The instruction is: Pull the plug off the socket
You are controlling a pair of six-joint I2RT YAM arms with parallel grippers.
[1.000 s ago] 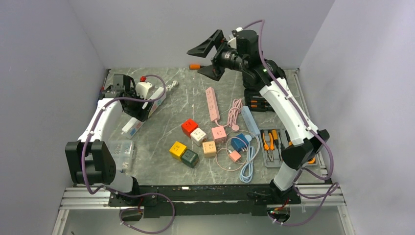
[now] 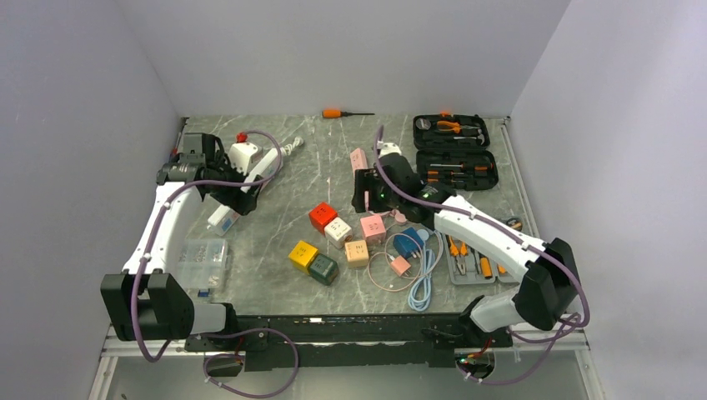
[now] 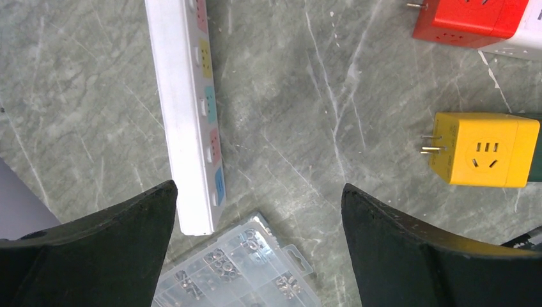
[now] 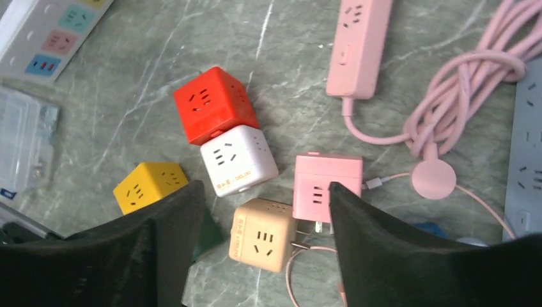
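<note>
Several cube sockets lie on the marble table: red (image 4: 211, 102), white (image 4: 238, 163), yellow (image 4: 147, 188), tan (image 4: 262, 233) and pink (image 4: 326, 176), some with prongs showing. A pink power strip (image 4: 356, 45) lies behind them. The right gripper hangs above this group, fingers apart, nothing between them. The left gripper hangs open over a white power strip (image 3: 185, 115) at the table's left. No plug inserted in a socket is clearly visible.
A clear parts box (image 3: 236, 275) sits front left. Coiled pink cable (image 4: 460, 89), a blue strip (image 4: 524, 147) and tool cases (image 2: 454, 167) fill the right. An orange screwdriver (image 2: 332, 113) lies at the back; the centre left is fairly clear.
My right arm has come down and forward from high at the back to hover over the cube sockets. The left arm has shifted slightly toward the front.
</note>
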